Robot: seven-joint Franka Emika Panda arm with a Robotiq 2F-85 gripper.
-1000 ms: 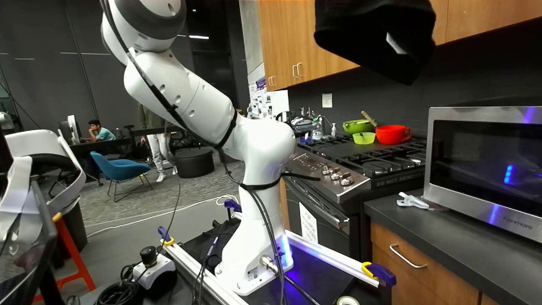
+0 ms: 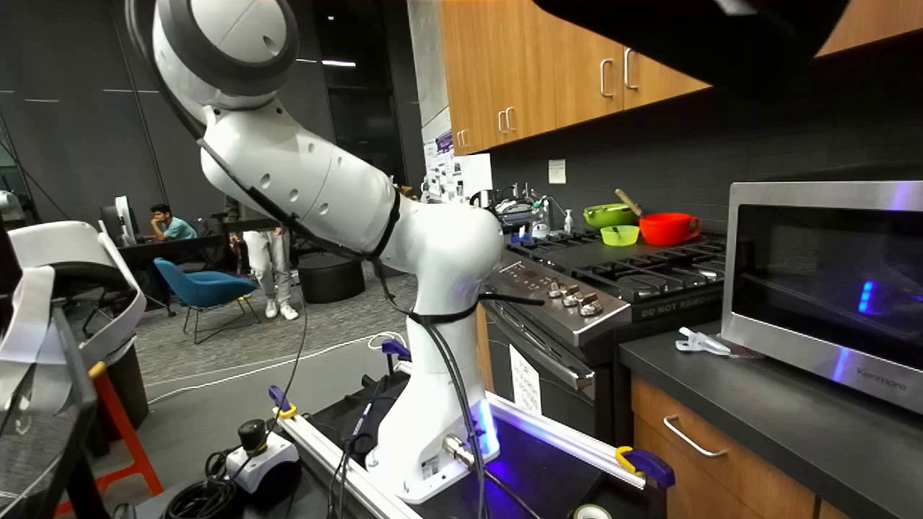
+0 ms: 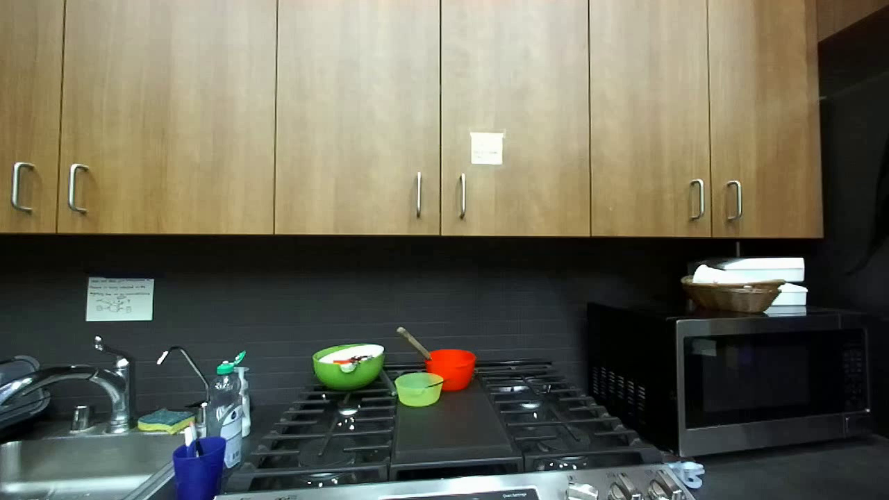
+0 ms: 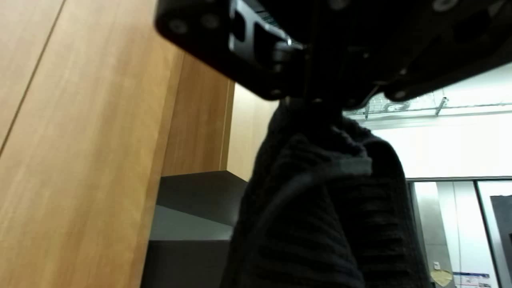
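Observation:
In the wrist view, my gripper is shut on a black cloth (image 4: 307, 216). The fabric is bunched at the fingertips and widens away from them, with ribbed folds and a pale greyish patch on it. Exterior view 1 has the same black cloth (image 2: 718, 39) hanging in at the top right, in front of the wooden cabinets (image 2: 541, 69), with a small white spot on it. The gripper itself is above that frame. What kind of garment or cloth it is, I cannot tell.
Below the cabinets, a microwave (image 2: 831, 285) stands on the dark counter (image 2: 761, 415). The stove (image 3: 454, 425) holds a green bowl (image 3: 337, 379), a small lime bowl (image 3: 417, 390) and a red pot (image 3: 454, 367). A basket (image 3: 733, 296) sits on the microwave. All visible cabinet doors are closed.
The black cloth has moved right and upward in exterior view 1, and now runs off its top edge. The upper arm has shifted left and slightly down.

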